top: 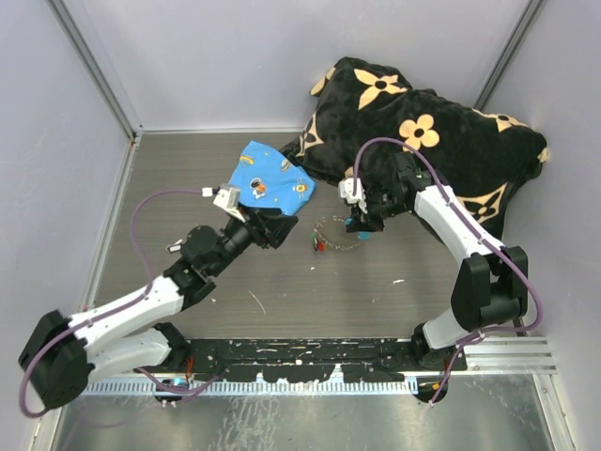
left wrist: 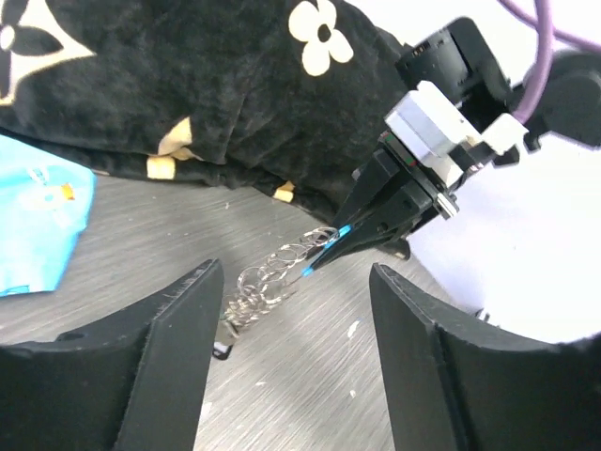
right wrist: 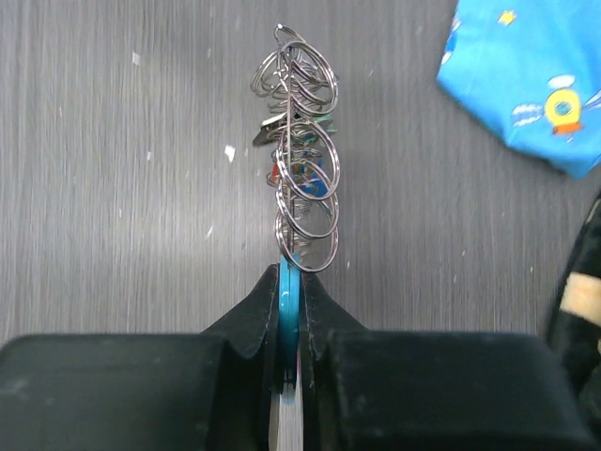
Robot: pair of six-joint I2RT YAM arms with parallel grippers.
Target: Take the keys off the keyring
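Observation:
The keyring is a springy metal coil (right wrist: pixel 305 160) with a flat blue piece (right wrist: pixel 288 305) at its near end. My right gripper is shut on that blue piece, and the coil hangs out beyond the fingertips. Small keys, partly hidden behind the coil, sit near its far end; in the left wrist view the keys (left wrist: pixel 223 338) show at the coil's lower end. My left gripper (top: pixel 285 228) is open to the left of the keyring. Bare floor and part of the coil (left wrist: pixel 272 277) show between its spread fingers, which touch nothing.
A blue patterned cloth (top: pixel 272 178) lies behind the left gripper. The large dark flowered cushion (top: pixel 423 132) fills the back right, close to the right arm. A small object (top: pixel 175 247) lies at the left. The front middle of the surface is clear.

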